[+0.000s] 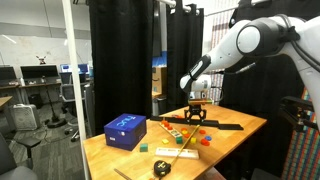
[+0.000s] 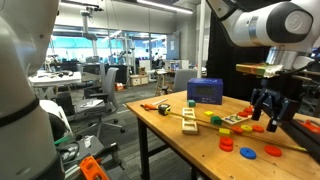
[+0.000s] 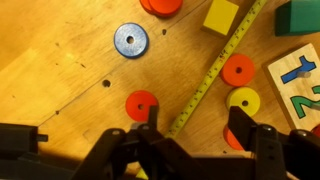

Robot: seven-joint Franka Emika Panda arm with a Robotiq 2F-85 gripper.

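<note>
My gripper stands open above the wooden table, with nothing between its fingers. In the wrist view a yellow measuring tape (image 3: 207, 78) runs slantwise beneath it. Around the tape lie flat discs with centre holes: a blue disc (image 3: 130, 40), a red disc (image 3: 141, 105), another red disc (image 3: 238, 69) and a yellow disc (image 3: 243, 101). One more red disc is partly hidden by the right finger. A yellow block (image 3: 221, 16) and a green block (image 3: 298, 17) sit near the top edge, and a wooden number board (image 3: 300, 85) is at the right.
A blue box (image 1: 125, 131) stands at the table's left side. Black strips lie on the table, one (image 1: 222, 126) near the gripper. Bare wood (image 2: 200, 148) shows toward the front edge in exterior view 2.
</note>
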